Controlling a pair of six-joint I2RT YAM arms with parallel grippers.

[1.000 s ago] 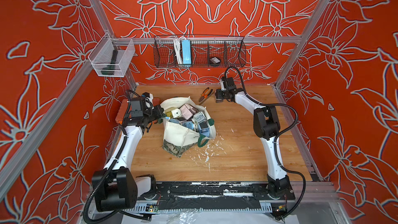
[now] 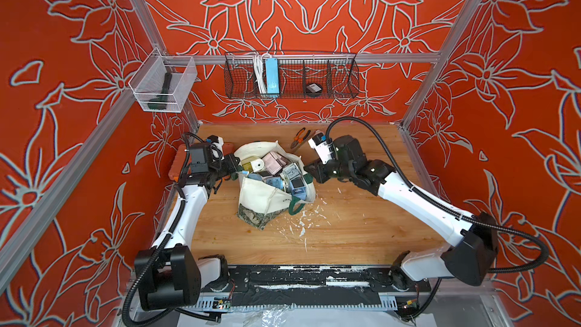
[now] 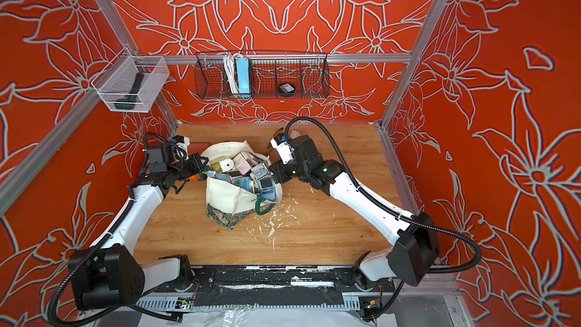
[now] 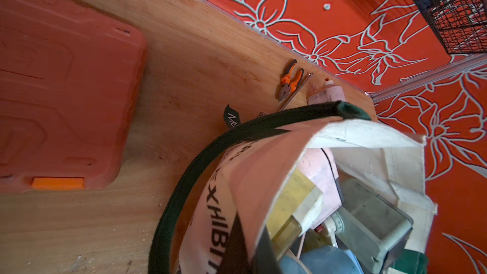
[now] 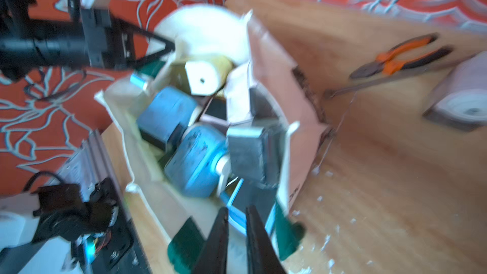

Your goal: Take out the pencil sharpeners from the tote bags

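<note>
The cream tote bag (image 2: 260, 196) lies open in the middle, full of pencil sharpeners: blue (image 5: 195, 159), yellow (image 5: 208, 73), pink (image 2: 272, 161) and silver (image 5: 253, 152). My left gripper (image 2: 233, 166) is shut on the bag's left rim, where the wrist view shows the fabric folded up at the fingers. My right gripper (image 2: 314, 172) hangs at the bag's right end, above the green handle and contents, its fingers part open with nothing seen between them; that wrist view is blurred.
Orange pliers (image 5: 395, 58), a rod (image 5: 375, 78) and a pink object (image 5: 456, 99) lie behind the bag. A red case (image 4: 66, 96) sits at left. Scraps litter the front; the table's right side is clear. Baskets (image 2: 326, 75) hang on the walls.
My right gripper has moved from the pink object at the back right up and forward to the bag's right end. The left arm and bag are unchanged.
</note>
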